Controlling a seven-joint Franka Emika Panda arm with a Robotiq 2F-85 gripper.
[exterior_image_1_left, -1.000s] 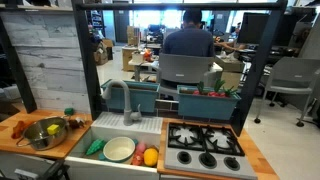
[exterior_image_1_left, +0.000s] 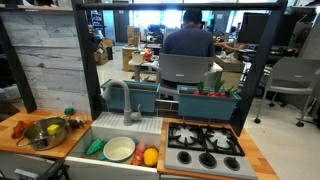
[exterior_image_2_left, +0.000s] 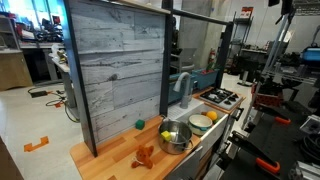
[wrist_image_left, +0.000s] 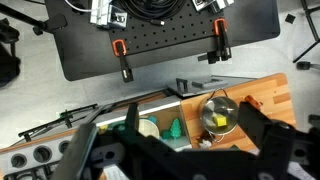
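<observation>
My gripper stands open in the wrist view, its two dark fingers wide apart with nothing between them. It is high above the counter's front side. A metal pot (exterior_image_2_left: 176, 136) with a yellow thing (wrist_image_left: 221, 123) inside sits on the wooden counter (exterior_image_2_left: 119, 154). In the sink (exterior_image_1_left: 93, 136) are a pale bowl (exterior_image_1_left: 119, 149), a green item (exterior_image_1_left: 96, 146), a red round item (exterior_image_1_left: 139, 147) and a yellow one (exterior_image_1_left: 150, 157). An orange-brown object (exterior_image_2_left: 145, 156) lies beside the pot. The gripper cannot be made out in the exterior views.
A white stove with black grates (exterior_image_1_left: 205, 148) occupies the counter's right part. The faucet (exterior_image_1_left: 127, 100) rises behind the sink. Blue-green bins (exterior_image_1_left: 208, 105) line the back edge, and a dark post (exterior_image_1_left: 88, 60) stands at the back left. A black perforated plate (wrist_image_left: 160, 50) fills the wrist view's upper part.
</observation>
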